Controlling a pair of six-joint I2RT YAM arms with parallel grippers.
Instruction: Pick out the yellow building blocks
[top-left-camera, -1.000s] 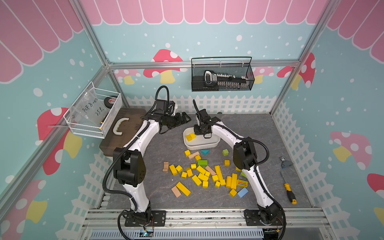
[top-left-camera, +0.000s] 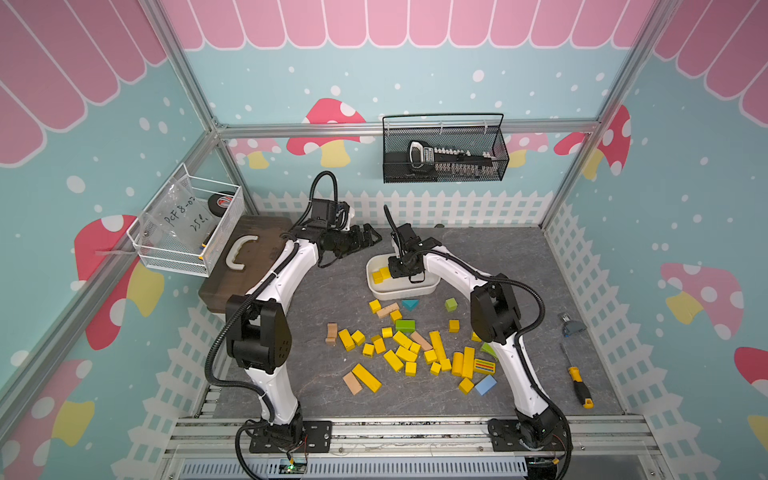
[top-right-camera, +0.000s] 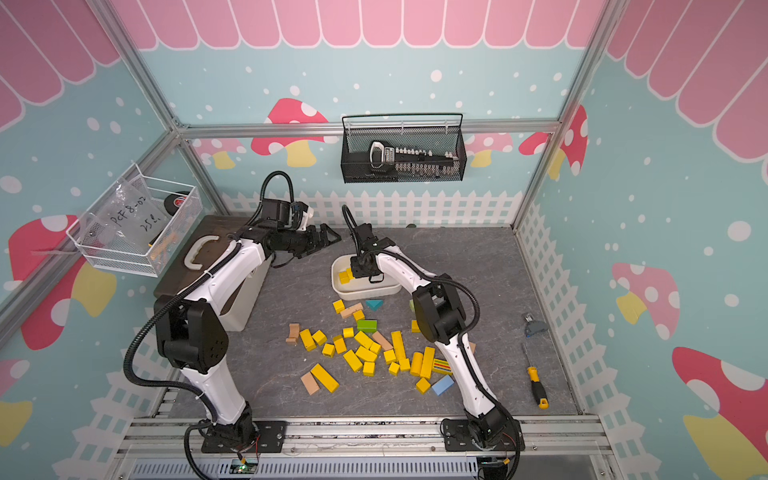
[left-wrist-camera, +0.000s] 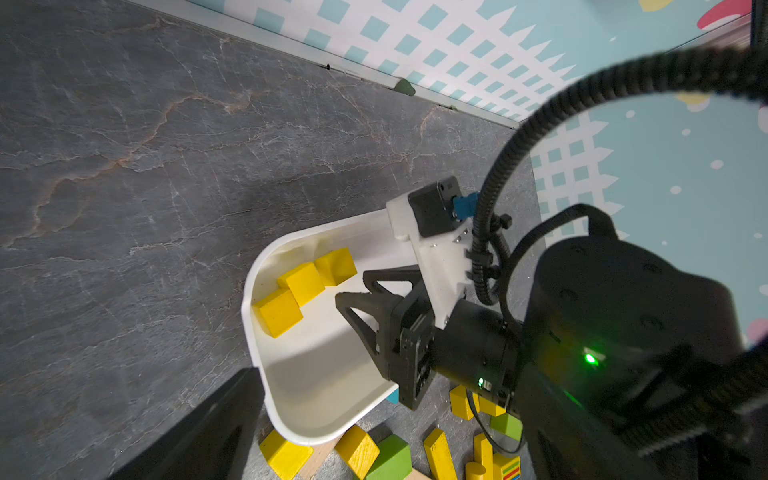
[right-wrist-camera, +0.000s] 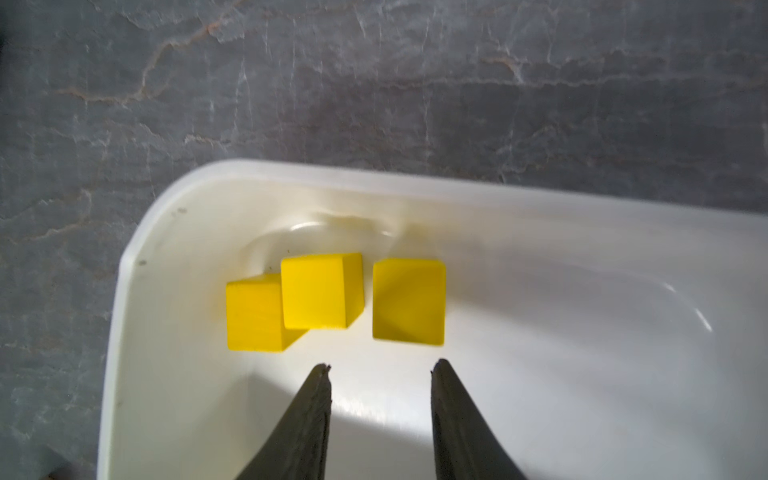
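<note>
Three yellow cubes (right-wrist-camera: 408, 301) lie along the inner wall of the white container (right-wrist-camera: 560, 200). Just beside them, my right gripper hangs inside the container with its fingers apart and nothing between them. Many yellow blocks (top-left-camera: 366, 377) are scattered over the table in front of the container, among green, blue and plain wooden pieces. My left gripper (top-left-camera: 367, 235) is raised to the left behind the container, its fingers apart and empty.
A brown case (top-left-camera: 216, 284) stands at the left. A screwdriver (top-left-camera: 576, 376) and a grey tool (top-left-camera: 571, 325) lie on the right. Black and white wire baskets hang on the walls. Bare table (top-left-camera: 520, 248) shows at the back right.
My right arm has shifted slightly, its gripper now a little lower and its elbow a little further right. The left arm and the blocks have stayed in place.
</note>
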